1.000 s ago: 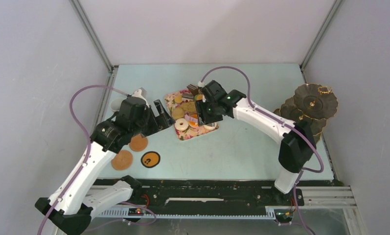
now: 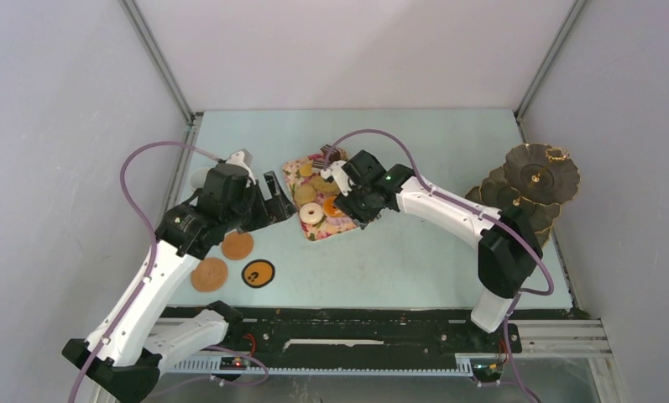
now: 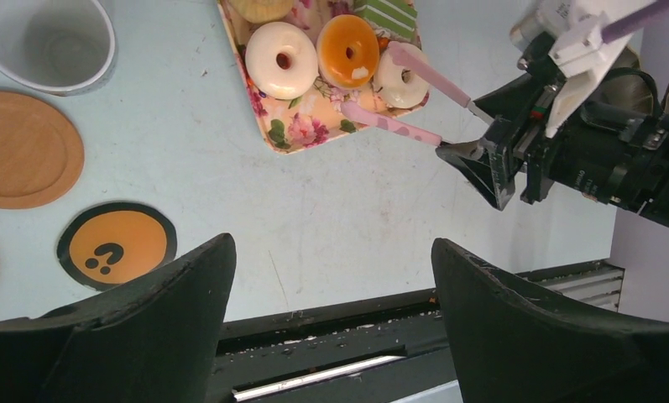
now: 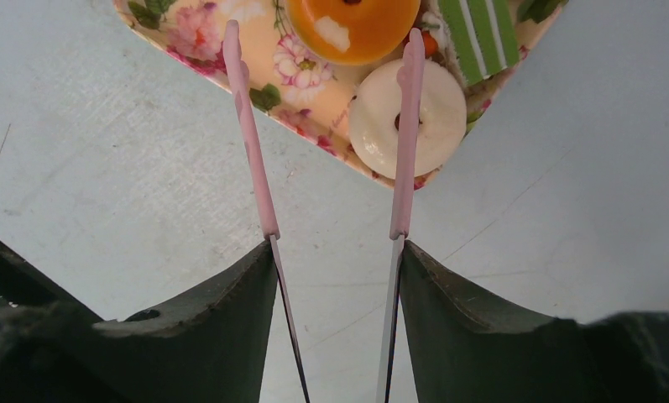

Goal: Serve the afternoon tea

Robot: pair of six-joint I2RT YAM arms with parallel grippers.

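A pair of tongs [image 4: 410,101] with pink tips is gripped by my right gripper, its two arms spread apart with nothing between the tips. In the right wrist view one arm crosses a white doughnut [image 4: 444,126] at the corner of the floral tray [image 4: 310,134]; the other extends over the tray's edge. An orange doughnut [image 3: 335,38] and another white doughnut [image 3: 263,71] lie on the tray in the left wrist view. My left gripper is open and empty, left of the tray. Far right stands a dark tiered stand [image 2: 557,180], its visible plates bare.
A white cup [image 3: 37,42], a brown round coaster [image 3: 28,151] and an orange bear-like coaster [image 3: 133,248] lie on the left. A green striped cake [image 4: 482,38] adjoins the orange doughnut. The table's front and middle right are clear.
My right gripper moved toward the table's front, uncovering more of the orange doughnut. The left arm stays almost still.
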